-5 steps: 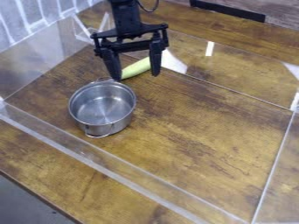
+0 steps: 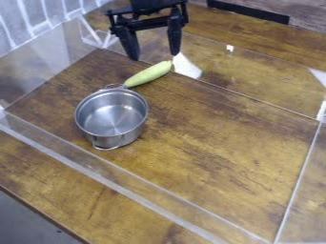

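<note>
My black gripper (image 2: 152, 51) hangs open at the top centre, above and behind a pale green elongated vegetable (image 2: 151, 74), perhaps corn or a cucumber, which lies on the wooden table (image 2: 216, 162). A steel pot (image 2: 112, 114) with side handles sits left of centre, in front of the vegetable, and looks empty.
Clear plastic panels border the table top. A white patch of glare is on the clear panel beside the vegetable, and a smaller one is farther right. The right and front of the table are clear.
My gripper has moved up in the view, away from the pot, uncovering more of the vegetable. The pot and vegetable have not visibly moved.
</note>
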